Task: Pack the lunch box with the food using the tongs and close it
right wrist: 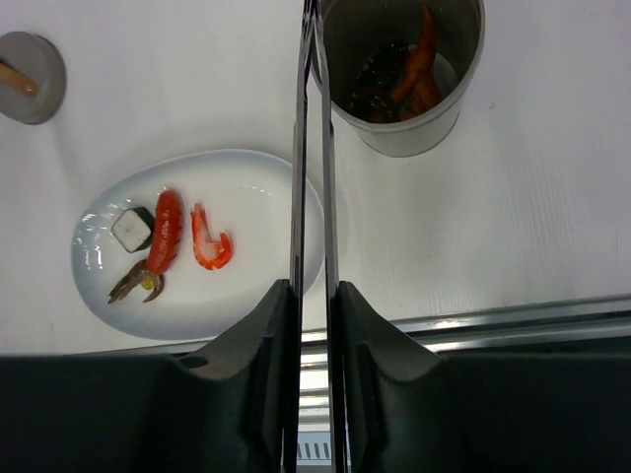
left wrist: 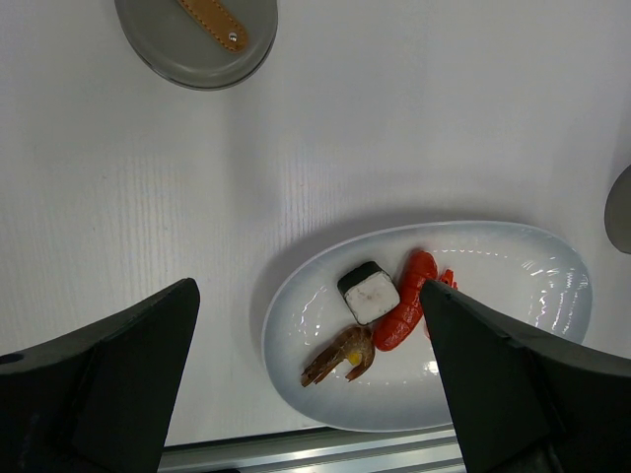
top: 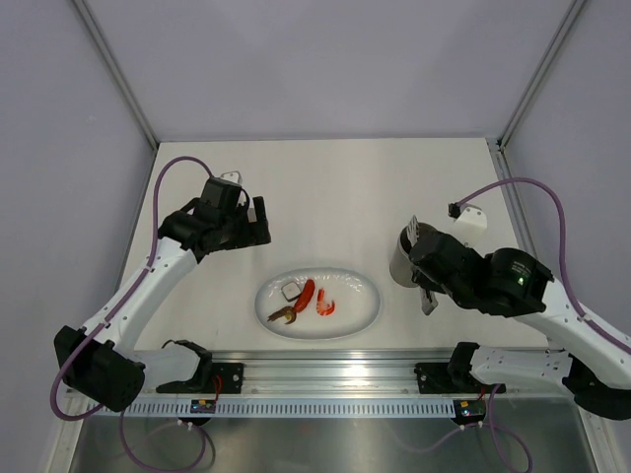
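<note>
A white oval plate (top: 350,301) holds a sushi piece (left wrist: 373,295), a sausage (left wrist: 399,315), a shrimp (right wrist: 212,251) and a brown prawn-like piece (left wrist: 335,357). A grey container (top: 400,266) with dark food and orange pieces (right wrist: 419,74) stands right of it. My right gripper, with long metal tongs (right wrist: 329,227) between its fingers, is at the container, the tongs closed together; their tips are out of frame in the right wrist view. My left gripper is open, high over the table left of the plate, holding nothing.
A grey round lid (left wrist: 187,54) with a tan strap lies left of the container, behind the plate and partly under the left arm in the top view. The back of the table (top: 325,187) is clear. A metal rail runs along the front edge.
</note>
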